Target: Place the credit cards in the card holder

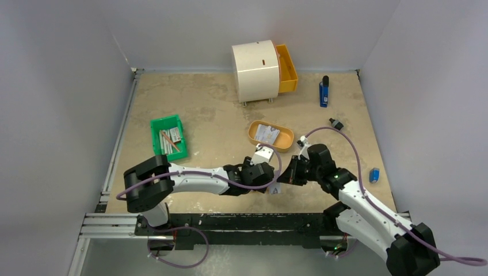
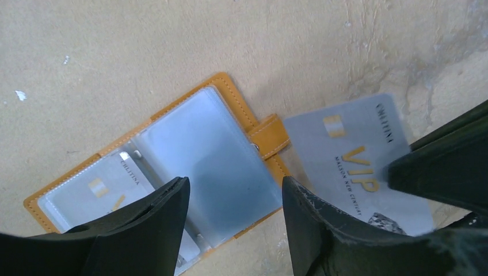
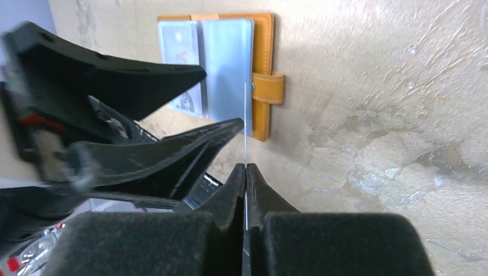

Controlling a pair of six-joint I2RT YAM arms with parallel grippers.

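The card holder (image 2: pixel 210 149), brown with clear sleeves, lies unfolded on the table; my left arm mostly covers it from above. One sleeve contains a VIP card (image 2: pixel 106 187); the other sleeve (image 2: pixel 201 144) looks empty. A silver VIP card (image 2: pixel 345 158) extends from my right gripper, which is shut on it; the right wrist camera sees that card edge-on as a thin line. It is beside the holder's strap (image 2: pixel 269 135), and contact with the holder is unclear. Over the holder, my left gripper is open, with nothing gripped between its fingers.
An orange tray (image 1: pixel 284 140) holding more cards stands behind the grippers. To the left is a green basket (image 1: pixel 183 150) with items inside. A white drum-shaped box (image 1: pixel 255 72) occupies the back. Both arms are close together at the front centre.
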